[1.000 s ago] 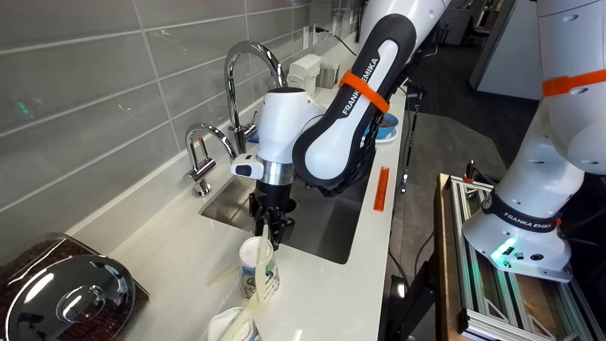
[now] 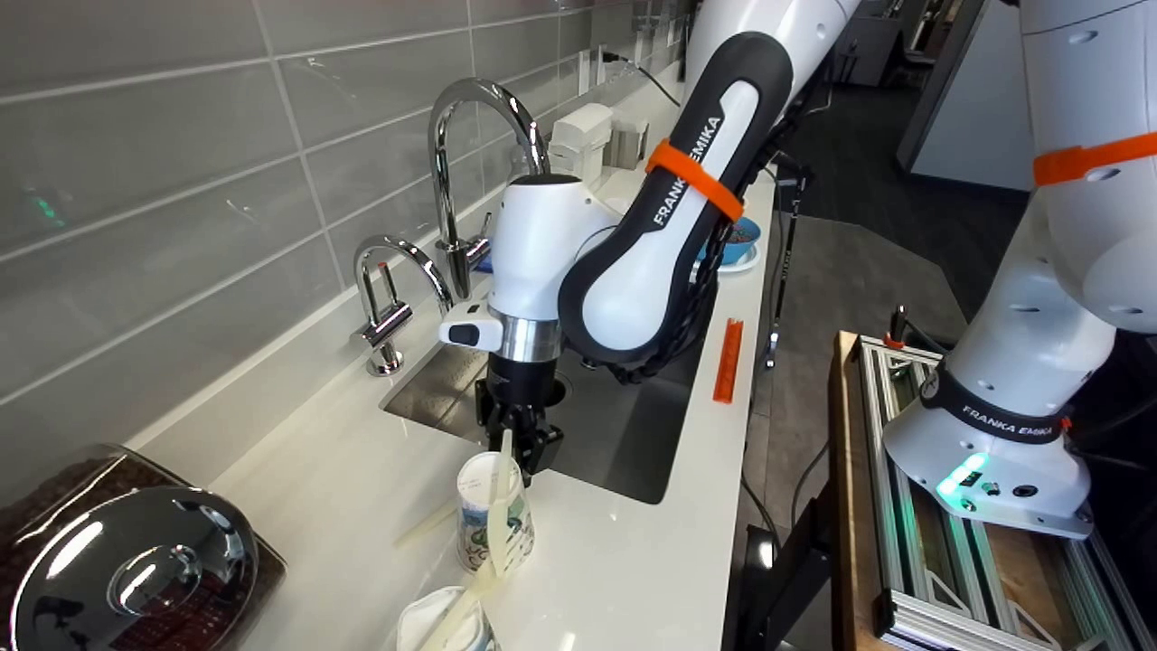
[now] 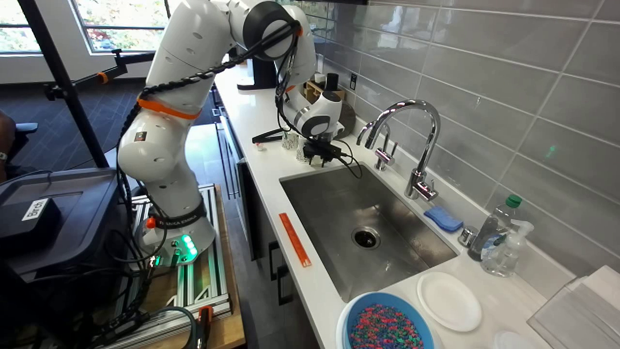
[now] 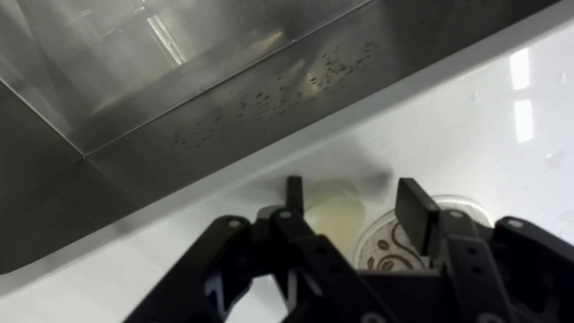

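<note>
In exterior view 1, a patterned paper cup (image 2: pixel 474 521) stands on the counter by the sink's near edge. A long pale utensil (image 2: pixel 499 510) crosses in front of it and reaches up to my gripper (image 2: pixel 522 445). Seen from the wrist, the gripper is open, pointing down, its two fingertips well apart. A blurred pale yellowish end (image 4: pixel 339 218) shows between them, with gaps at the sides. The coffee-bean-patterned cup (image 4: pixel 390 247) lies partly hidden beneath the right finger. In exterior view 2 the gripper (image 3: pixel 317 160) hides part of the cups.
Beside the gripper lies the steel sink (image 3: pixel 331 209), with a tall faucet (image 3: pixel 430 134) behind. A second cup (image 2: pixel 445 624) stands nearer exterior view 1. A lidded jar of coffee beans sits at its left; an orange strip (image 2: pixel 729 362) lies along the counter's right edge.
The arm's wrist and gripper have come down slightly beside the cup. Cups and utensils look unmoved.
</note>
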